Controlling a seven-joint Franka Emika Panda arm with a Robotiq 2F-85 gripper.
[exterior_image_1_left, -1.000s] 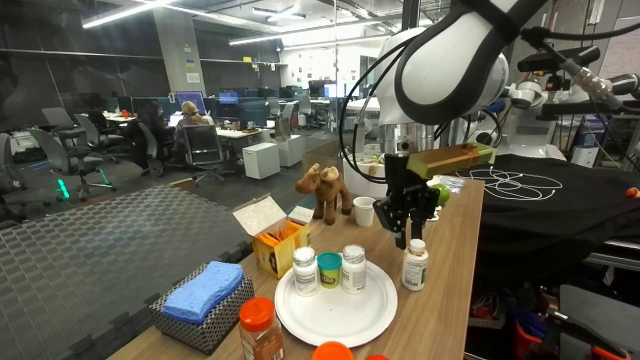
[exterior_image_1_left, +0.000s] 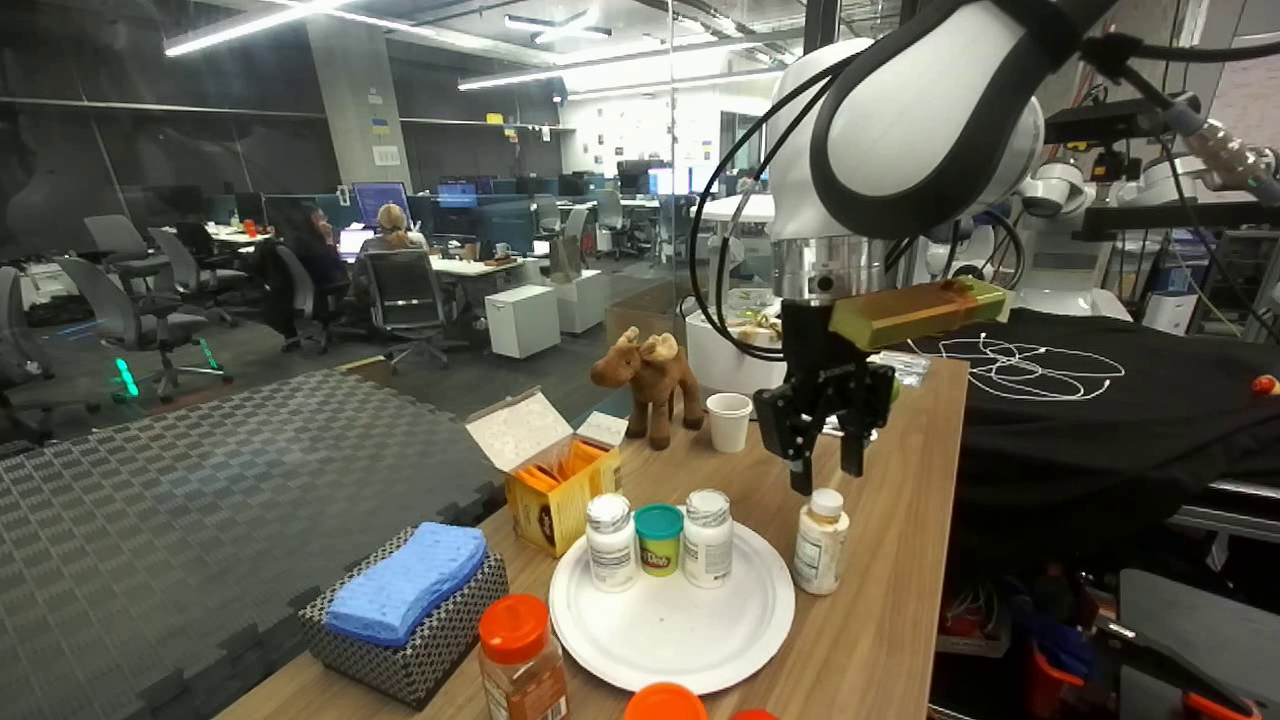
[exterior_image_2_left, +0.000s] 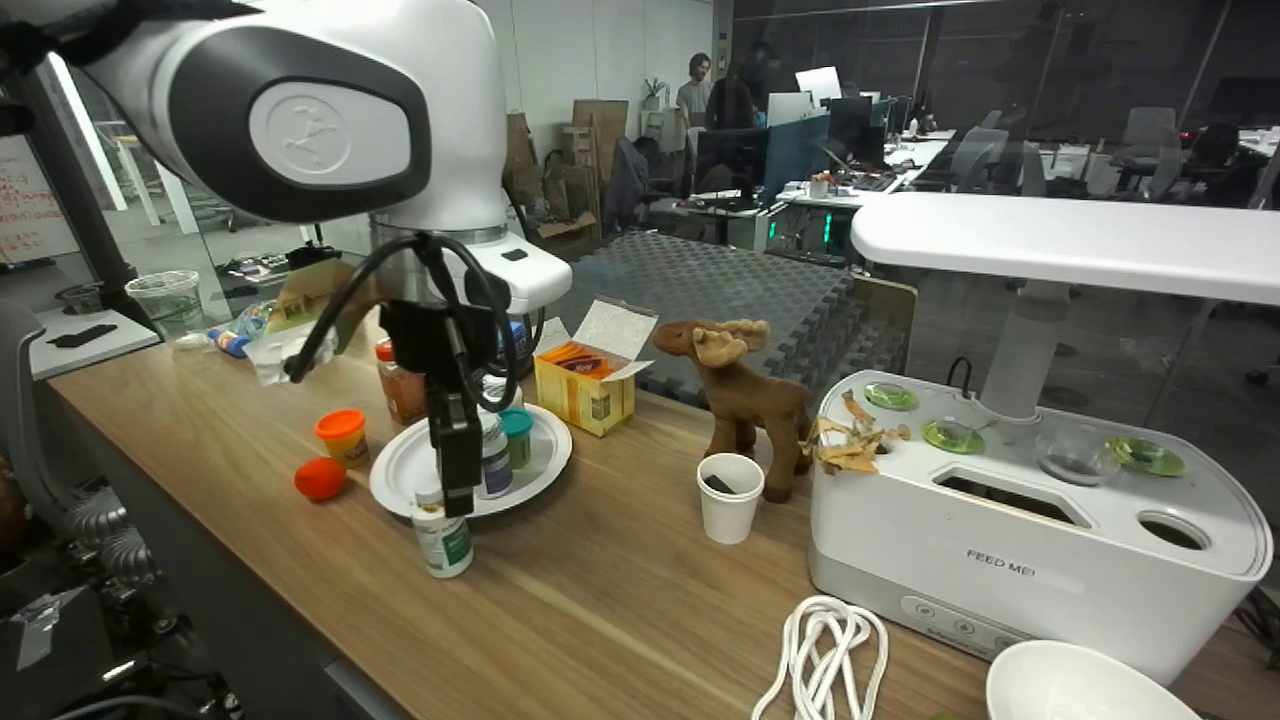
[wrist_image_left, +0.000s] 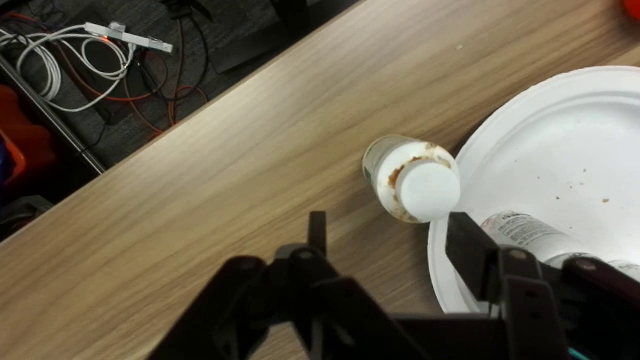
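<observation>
A white bottle with a white cap (exterior_image_1_left: 821, 552) stands on the table just beside the round white plate (exterior_image_1_left: 672, 648). In the wrist view, brownish marks show around the shoulder of this bottle (wrist_image_left: 427, 186), which looks close to the plate's rim. My gripper (exterior_image_1_left: 825, 470) hangs above and slightly behind it, fingers apart, with nothing between them. Seen from the other side, a finger (exterior_image_2_left: 455, 462) overlaps the bottle's top (exterior_image_2_left: 441, 540). On the plate are two more white bottles (exterior_image_1_left: 612, 552) (exterior_image_1_left: 708, 546) with a teal-lidded tub (exterior_image_1_left: 659, 542) between them.
A yellow box (exterior_image_1_left: 564, 492), a toy moose (exterior_image_1_left: 654, 384) and a paper cup (exterior_image_1_left: 728, 422) stand behind the plate. An orange-lidded jar (exterior_image_1_left: 522, 660) is in front. The table's edge runs along the bottle's other side, with bare wood between.
My gripper's fingers have spread wider, and the arm has risen slightly and shifted right in exterior view 1.
</observation>
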